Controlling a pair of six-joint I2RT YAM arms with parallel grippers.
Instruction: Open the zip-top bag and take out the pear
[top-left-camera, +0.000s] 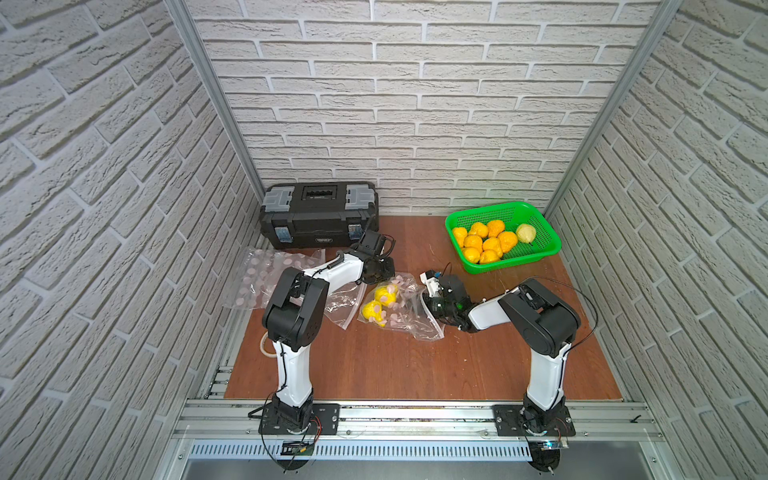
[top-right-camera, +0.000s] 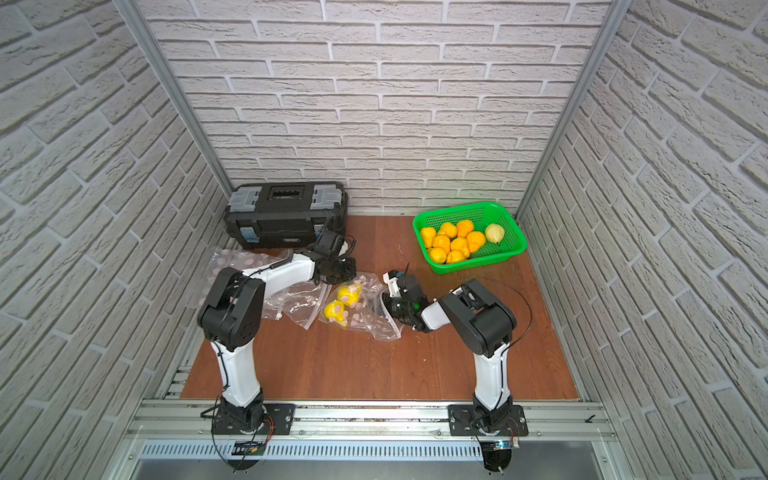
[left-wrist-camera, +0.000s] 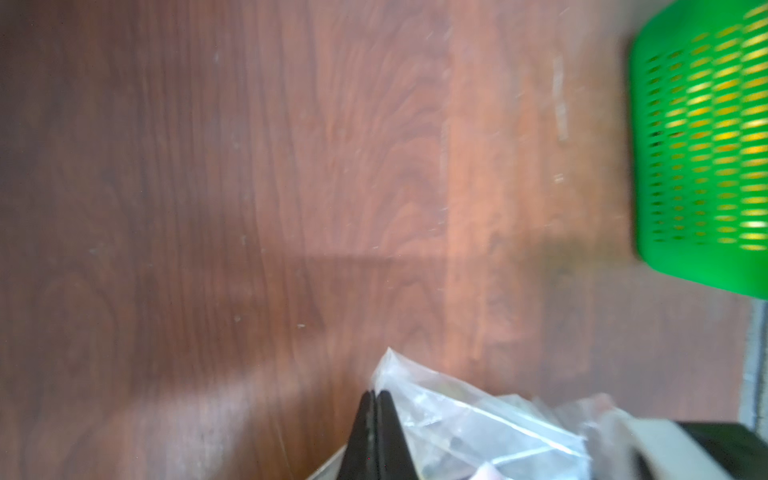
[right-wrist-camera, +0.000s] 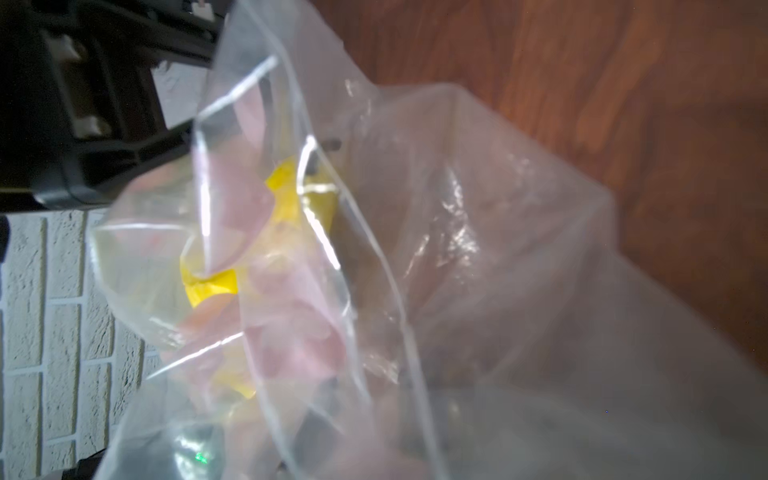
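A clear zip top bag with pink dots (top-left-camera: 405, 317) lies mid-table, its mouth edge to the right. Two yellow fruits, seemingly pears, are inside: an upper one (top-left-camera: 386, 294) and a lower one (top-left-camera: 373, 312). At the bag's back edge, my left gripper is shut, its tips on gathered film. My right gripper (top-left-camera: 426, 298) is at the mouth edge, shut on the film. In the right wrist view, slack film covers much of the picture, hiding the right fingers, and yellow fruit (right-wrist-camera: 302, 193) shows through it.
A green basket (top-left-camera: 549, 237) with several orange fruits and one pale fruit stands at the back right. The black toolbox (top-left-camera: 318, 217) is behind my left arm. More dotted bags (top-left-camera: 260, 280) lie left, near a tape ring (top-left-camera: 266, 345). The front table is clear.
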